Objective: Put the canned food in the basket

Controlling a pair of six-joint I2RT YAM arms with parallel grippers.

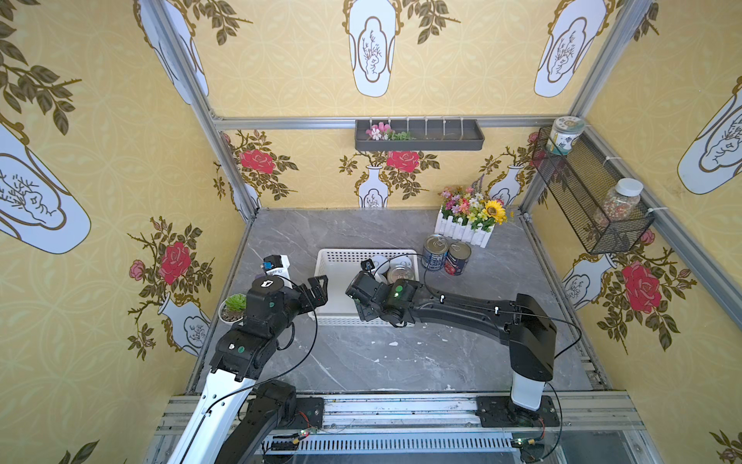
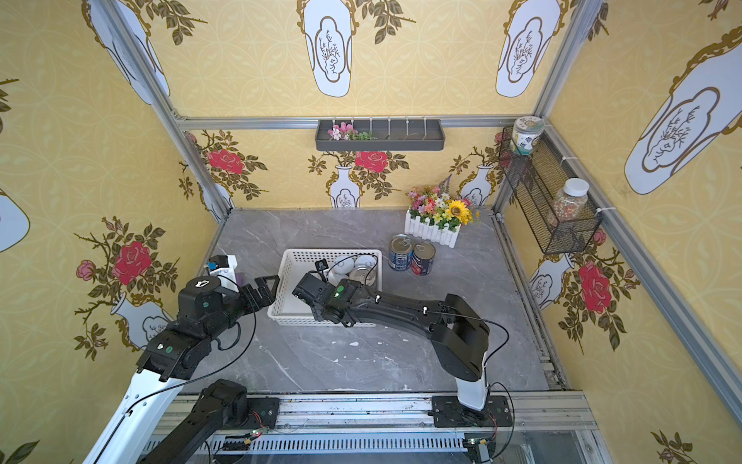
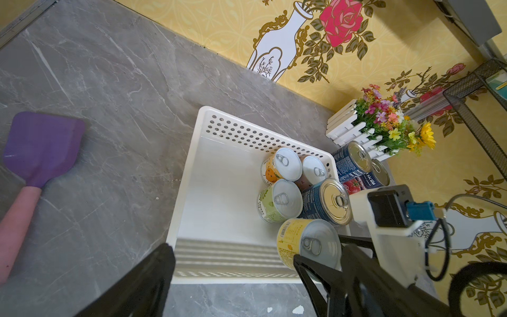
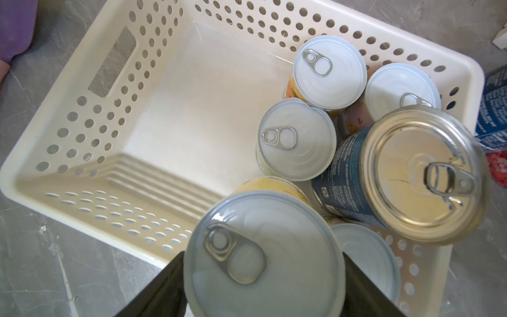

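In the right wrist view, a yellow-labelled can point(image 4: 264, 259) fills the space between the dark fingers of my right gripper, which hold it over the front right of the white basket. The left wrist view shows that yellow can point(image 3: 309, 244) from the side. Inside the basket stand an orange can point(image 4: 330, 73), a pink can point(image 4: 401, 92), a green can point(image 4: 295, 140), a tall blue can point(image 4: 417, 174) and a white-lidded can point(image 4: 367, 259). My left gripper point(image 1: 313, 292) stands open and empty at the basket's left edge.
Two tall cans, one blue point(image 1: 434, 251) and one dark red point(image 1: 457, 259), stand right of the basket beside the flower box point(image 1: 463, 229). A purple spatula point(image 3: 45, 142) lies to the left. The basket's left half is bare.
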